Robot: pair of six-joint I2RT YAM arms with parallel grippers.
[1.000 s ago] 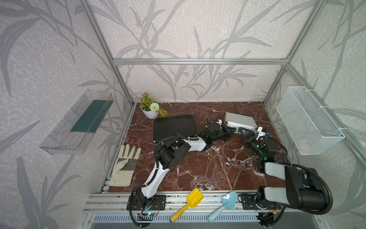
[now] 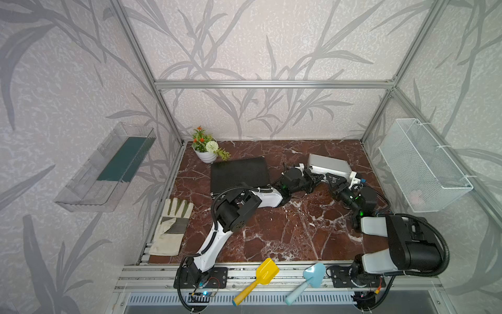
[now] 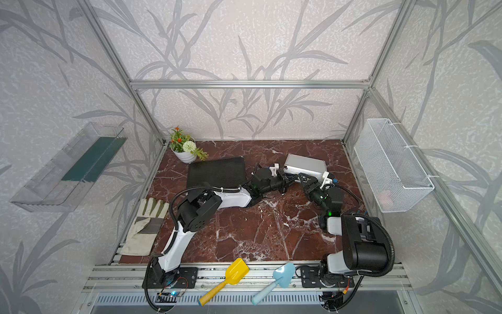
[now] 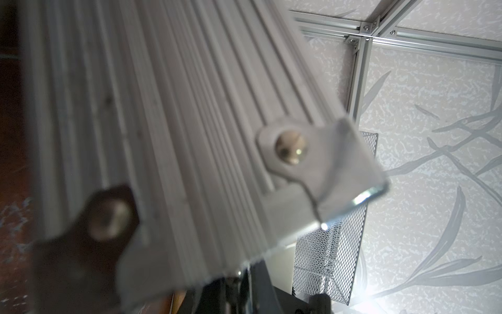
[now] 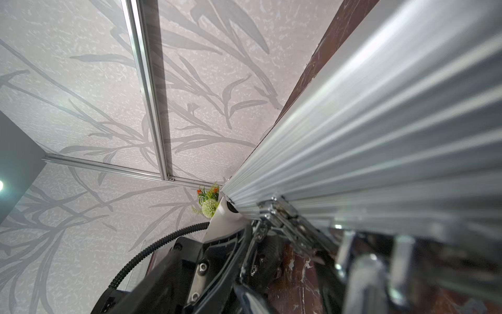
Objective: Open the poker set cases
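A silver ribbed poker set case (image 2: 330, 163) (image 3: 306, 163) lies at the back right of the table. Both grippers meet at its front face: my left gripper (image 2: 318, 178) (image 3: 290, 178) at its left part, my right gripper (image 2: 331, 178) (image 3: 304, 178) just beside it. In the left wrist view the case's ribbed side (image 4: 172, 115) and metal corners fill the frame, and the fingers are mostly hidden. In the right wrist view the case (image 5: 397, 136) is very close above chrome latch hardware (image 5: 272, 209); finger state there is unclear.
A black mat (image 2: 238, 167) lies left of the case, a flower pot (image 2: 206, 154) behind it, a glove (image 2: 170, 230) at the left edge. A wire basket (image 2: 423, 167) hangs on the right wall. Two shovels (image 2: 264, 272) (image 2: 311, 277) lie along the front rail. The front middle of the table is clear.
My right arm has shifted back and left toward the case's front, its elbow rising in the top left view. My left arm and the case look unmoved.
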